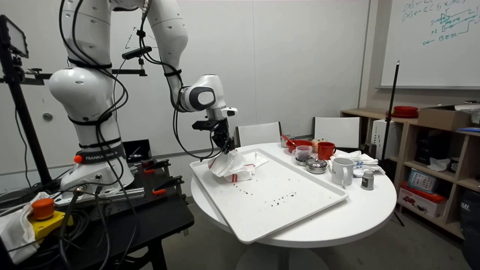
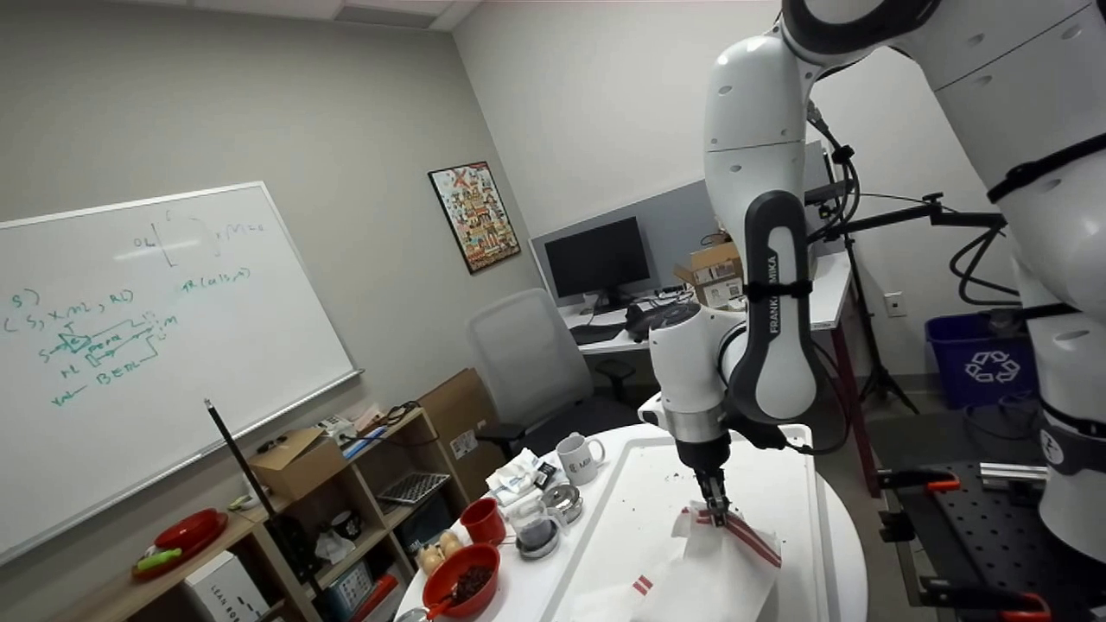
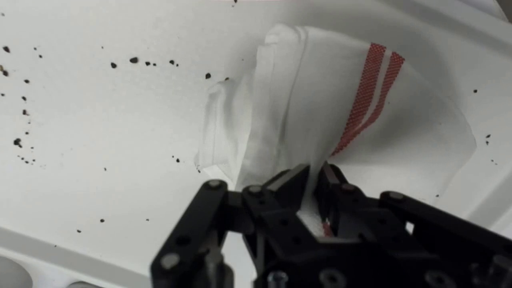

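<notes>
A white cloth with red stripes (image 3: 326, 91) is pinched between the fingers of my gripper, which is shut on it. Bunched and folded, the cloth (image 1: 231, 166) rests on the far left part of the white tray (image 1: 256, 220). From the second exterior view, my gripper (image 2: 717, 513) points down at the cloth (image 2: 715, 575), and part of the fabric spreads toward the camera. Small dark crumbs (image 3: 134, 60) lie scattered over the tray, most of them left of the cloth in the wrist view. What lies beneath the cloth is hidden.
Along the table's far right side stand a red bowl (image 2: 472, 580), a red mug (image 1: 326, 150), a metal tin (image 1: 317, 166), a grey mug (image 1: 342, 171), a small grey shaker (image 1: 367, 180) and more folded cloths (image 1: 357, 158). The tray's near half is clear except for crumbs.
</notes>
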